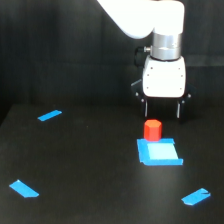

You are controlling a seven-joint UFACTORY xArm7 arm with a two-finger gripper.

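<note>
A small red block with a faceted outline stands at the back left edge of a white square bordered with blue tape. Its lower end overlaps the blue border in the picture. Above and slightly behind it hangs my white gripper, open, its thin dark fingers spread wide with empty space between them. The block looks clear of both fingers.
Strips of blue tape lie on the dark table: one at the back left, one at the front left and one at the front right. Otherwise the table is bare.
</note>
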